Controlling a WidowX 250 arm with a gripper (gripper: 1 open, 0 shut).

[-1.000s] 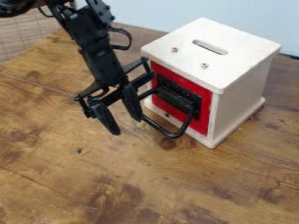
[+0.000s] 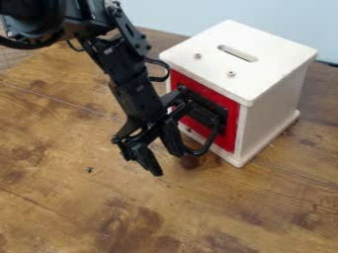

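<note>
A black robot arm comes in from the top left, and its gripper point(image 2: 166, 156) hangs low over the wooden table, left of a white box point(image 2: 264, 99) with a red front point(image 2: 227, 133). The fingers point down and appear apart, with nothing visible between them. A black fixture with a looped bar sits on the red front, beside the gripper and partly hidden by it.
The wooden table point(image 2: 93, 208) is clear in the foreground and at the left. The box top has a slot and small screws. A pale wall stands behind at the upper right.
The gripper has moved right and somewhat lower, closer to the fixture on the box front. The box stays in place.
</note>
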